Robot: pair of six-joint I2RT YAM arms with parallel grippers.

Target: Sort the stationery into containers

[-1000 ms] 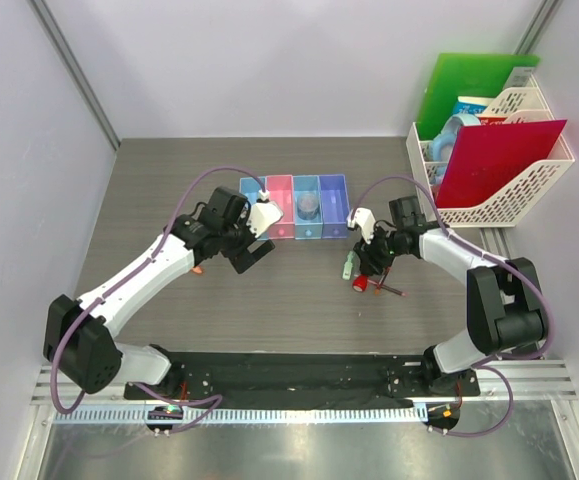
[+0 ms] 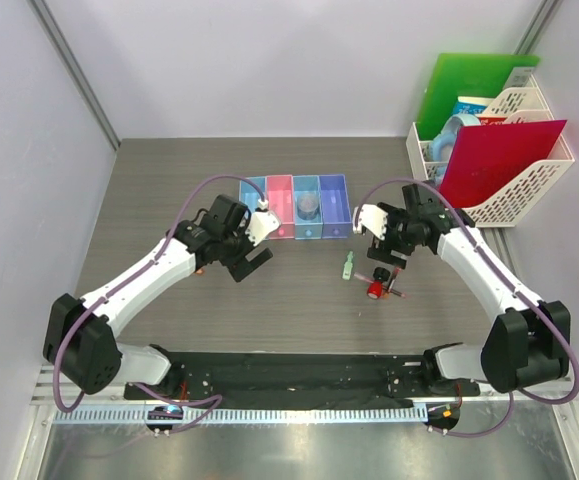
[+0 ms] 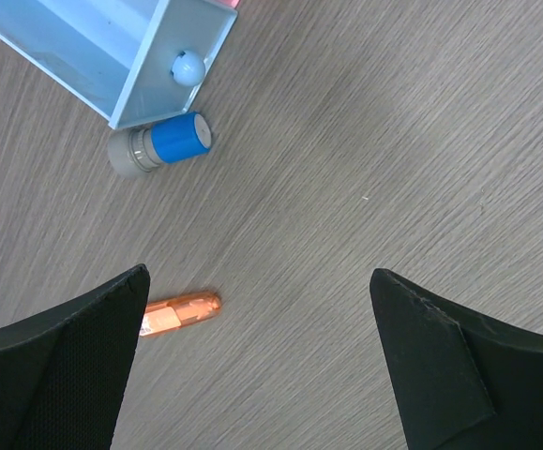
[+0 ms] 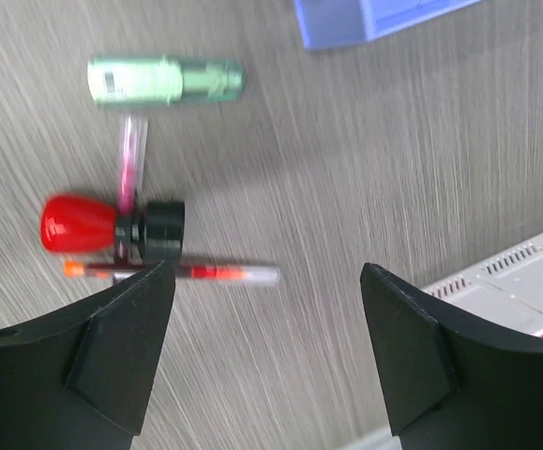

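Note:
On the right of the table, a red and black stamp-like item (image 4: 79, 223) lies across a pink pen (image 4: 131, 164) and a red pen (image 4: 224, 273). A green bottle (image 4: 166, 82) lies close by. My right gripper hovers beside this group, open and empty. In the left wrist view, a blue-capped cylinder (image 3: 179, 139) lies against a light blue bin, and an orange item (image 3: 187, 310) is partly hidden by a finger. My left gripper is open with bare table between its fingers. The bins (image 2: 280, 187) stand side by side at the table's back.
A white basket rack (image 2: 515, 192) holding a red folder (image 2: 494, 165) and a green board (image 2: 469, 85) stands at the back right. One light blue bin contains a round clear object (image 2: 308, 205). The table's middle front is clear.
My right arm has moved right, away from over the red and black item. That item now lies a little farther right and lower among the pens. The left arm has barely shifted.

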